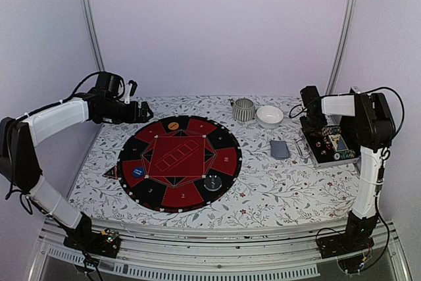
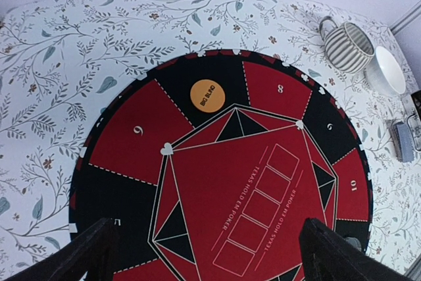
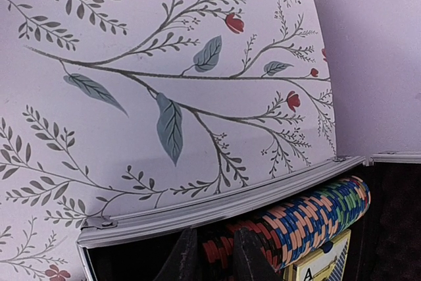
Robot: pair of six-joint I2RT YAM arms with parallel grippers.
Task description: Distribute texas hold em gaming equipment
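On the left of the table lies the round red and black poker mat (image 1: 177, 160), with an orange Big Blind disc (image 2: 208, 96) on its far part. A blue disc (image 1: 138, 172) and a dark round disc (image 1: 212, 182) rest nearer its edge. The open case (image 1: 332, 160) at the right holds a row of chips (image 3: 309, 222) and a card deck (image 3: 322, 260). My right gripper reaches down into the case at the row's end, its fingers shut on red and black chips (image 3: 212, 249). Beyond the mat's far left edge, my left gripper (image 1: 143, 112) hangs open and empty.
A striped pitcher (image 1: 243, 109) and a white bowl (image 1: 270, 116) stand at the back. A grey-blue square item (image 1: 279, 149) lies left of the case. The case's metal rim (image 3: 230, 201) runs close beside my right gripper. Table space between mat and case is clear except for the grey-blue square item.
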